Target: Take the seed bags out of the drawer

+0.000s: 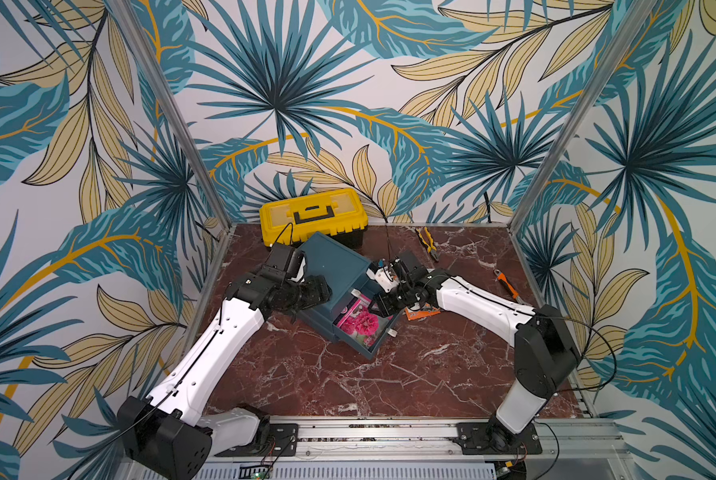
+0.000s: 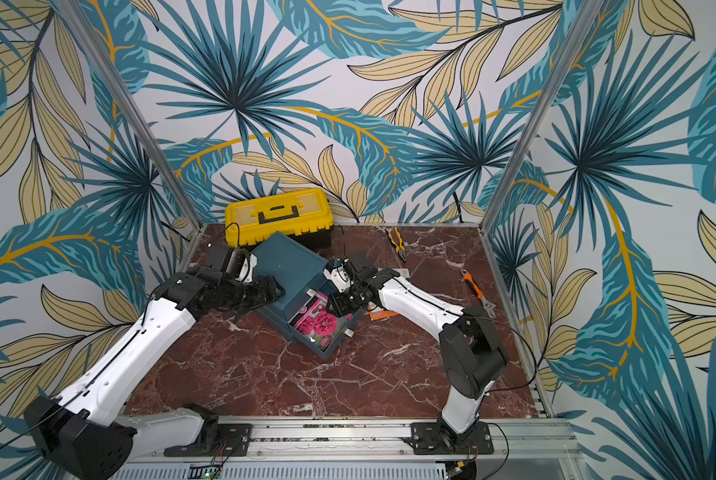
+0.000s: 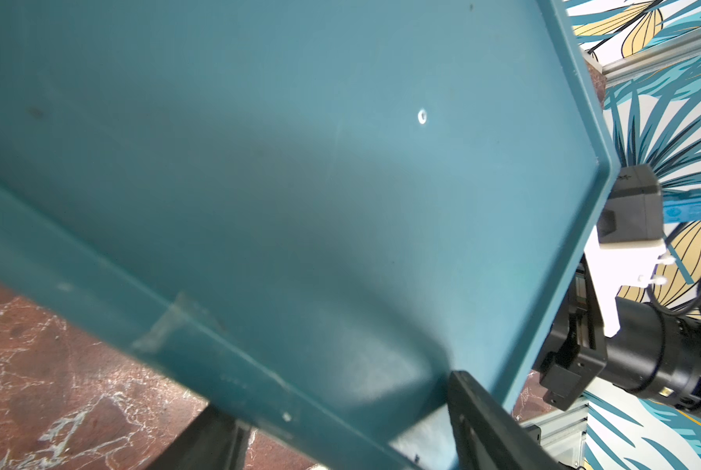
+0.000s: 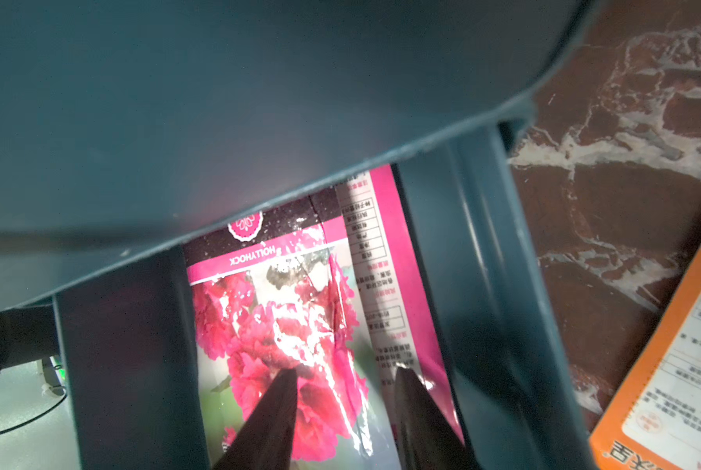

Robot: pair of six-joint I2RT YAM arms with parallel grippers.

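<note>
The blue-grey drawer (image 4: 487, 313) is pulled out of its box (image 1: 334, 264). Inside it lies a glossy pink hollyhock seed bag (image 4: 280, 337), its far end hidden under the box's top edge. Another bag with a pink border and printed text (image 4: 382, 290) shows along its right side. My right gripper is over the flower picture, its fingers parted with a gap between them. At the box's left side is my left gripper, fingers apart, the box's edge passing between them. Whether they touch it I cannot tell.
An orange-edged packet (image 4: 671, 368) lies on the table right of the drawer. Behind the box stands a yellow toolbox (image 1: 314, 209). Yellow pliers (image 1: 427, 244) and an orange-handled tool (image 1: 506, 284) lie farther right. The table's front is clear.
</note>
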